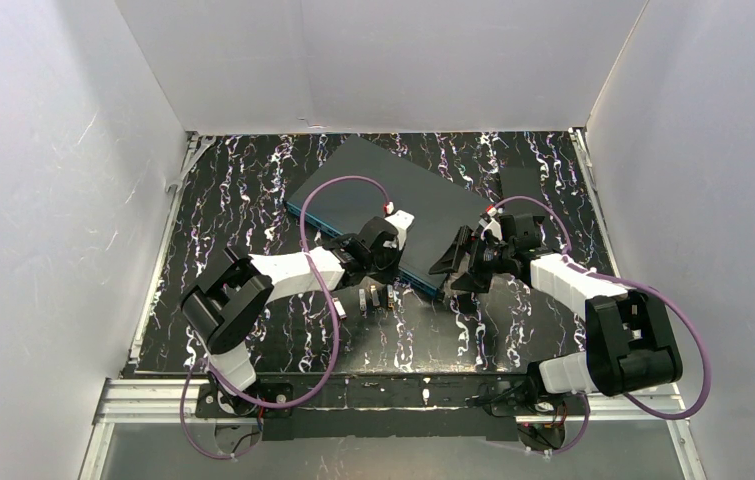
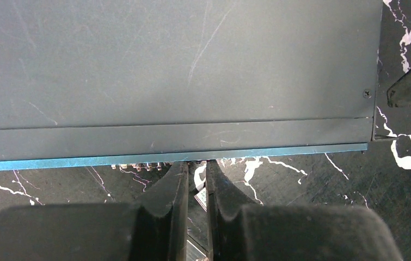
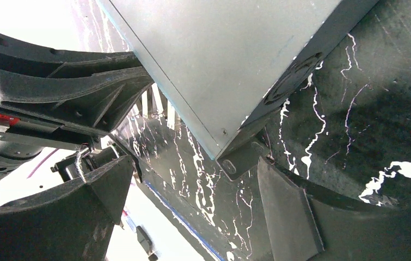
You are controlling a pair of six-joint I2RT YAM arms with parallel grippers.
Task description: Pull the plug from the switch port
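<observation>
The switch, a flat dark grey box with a blue front edge, lies at a slant on the marbled table. My left gripper is at that front edge, its fingertips partly under the rim. Its fingers are part open: a narrow gap lets the table show between them. Small metallic port parts peek out from under the rim, left of the fingers. No plug can be made out; the ports are mostly hidden beneath the lid. Around the switch's front right corner, my right gripper stands wide open, nothing held.
Several small pale-and-dark modules lie on the table in front of the switch, close to the left gripper. A dark flat piece shows beneath the switch corner. Purple cables loop along both arms. The table's front left is clear.
</observation>
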